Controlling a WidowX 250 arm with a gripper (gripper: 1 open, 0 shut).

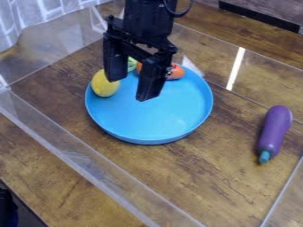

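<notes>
My black gripper (133,73) hangs over the blue plate (148,124) in the camera view, its two fingers wide apart, open. A yellow oval object (104,83) lies on the plate's left side, beside the left finger. An orange object (172,71) at the back of the plate and a small green piece behind the left finger are partly hidden by the gripper.
A purple object with a teal tip (272,131) lies on the wooden table (213,186) to the right, apart from the plate. Clear strips or edges run along the left. The table's front is bare.
</notes>
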